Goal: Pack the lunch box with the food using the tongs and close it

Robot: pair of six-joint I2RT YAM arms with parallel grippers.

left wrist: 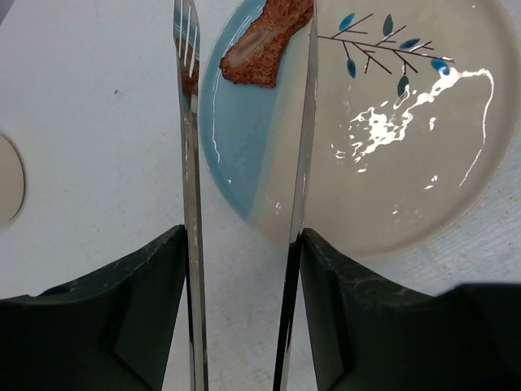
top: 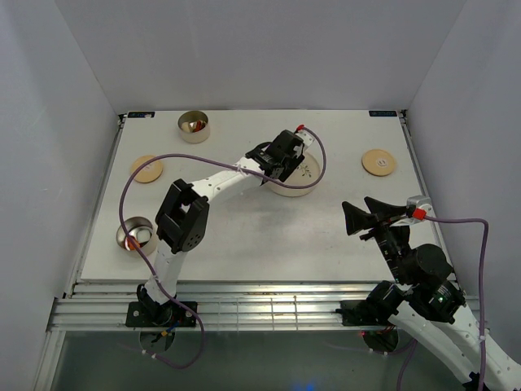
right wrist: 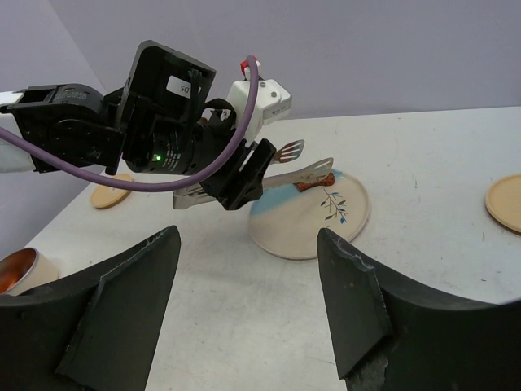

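Observation:
A long piece of brown meat (left wrist: 264,45) lies on the blue edge of the cream plate (left wrist: 383,195). My left gripper is open, and the two arms of metal tongs (left wrist: 192,171) stand apart against its fingers. One tong arm ends in a fork, the other in a flat blade. In the right wrist view the tongs (right wrist: 305,173) reach out beside the meat (right wrist: 316,182), over the plate (right wrist: 305,232); contact cannot be judged. From above, my left arm hides the meat. At the front right, my right gripper stands open and empty, away from the plate.
A pot (top: 194,134) with food in it stands at the back left, another pot (top: 137,238) at the front left. Round wooden discs lie at the left (top: 146,169) and right (top: 379,162). The front middle of the table is clear.

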